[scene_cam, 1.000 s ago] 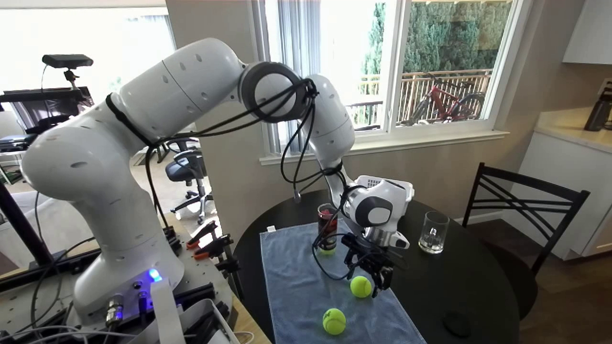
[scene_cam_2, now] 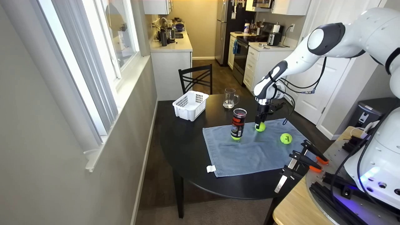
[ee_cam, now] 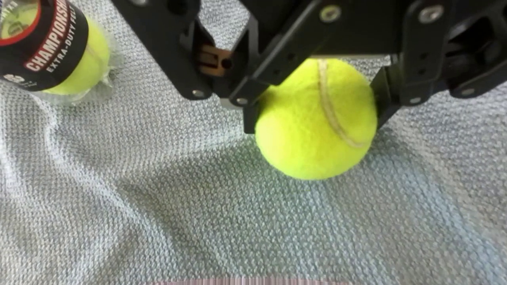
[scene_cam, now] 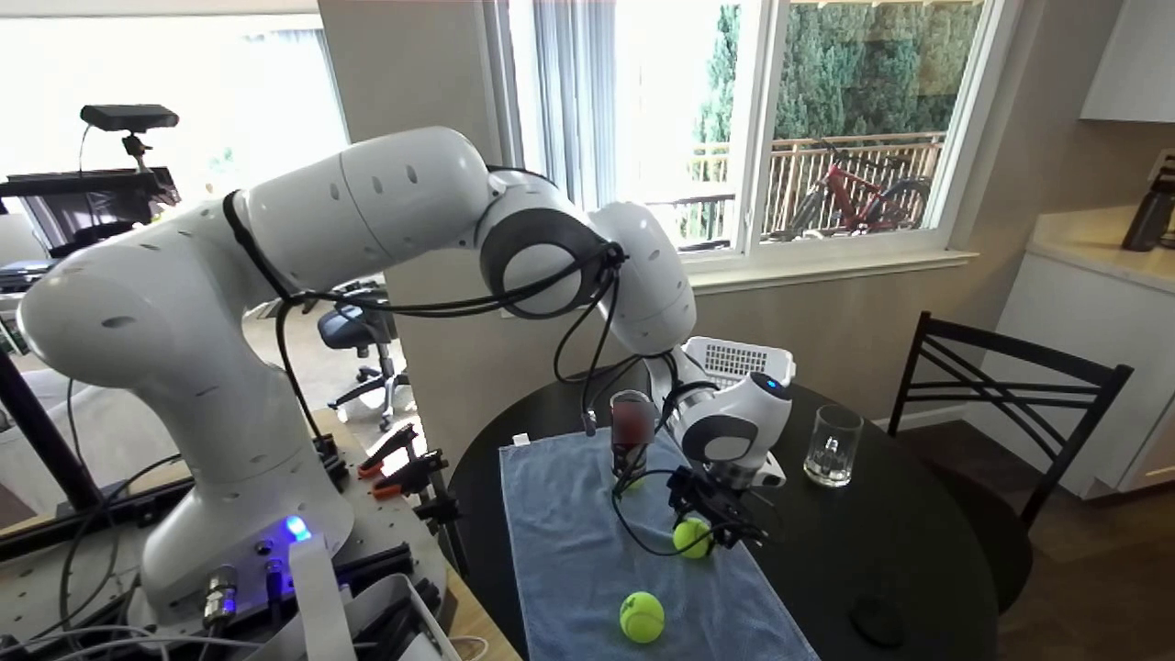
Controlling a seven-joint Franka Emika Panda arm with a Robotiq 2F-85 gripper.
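A yellow-green tennis ball (ee_cam: 313,137) sits between the black fingers of my gripper, which is shut on it, one pad against each side. Exterior view 2 has this same ball (scene_cam_2: 261,127) over the blue towel (scene_cam_2: 240,159); whether it still touches the cloth I cannot tell. A second tennis ball (scene_cam: 641,617) lies loose on the towel, nearer the robot base. Upright on the towel stands a clear tennis-ball can (scene_cam_2: 238,123) with a black and red label and a ball at its bottom.
On the dark round table (scene_cam_2: 180,161), a white basket (scene_cam_2: 190,105) stands by the window side. A glass mug (scene_cam_2: 229,99) is beyond the towel. Black clamps with orange tips (scene_cam_2: 300,161) sit at the table edge by the base.
The arm has come down and its fingers have closed around the ball. In exterior view 1, that ball appears slightly higher than before. The loose ball and can have stayed put.
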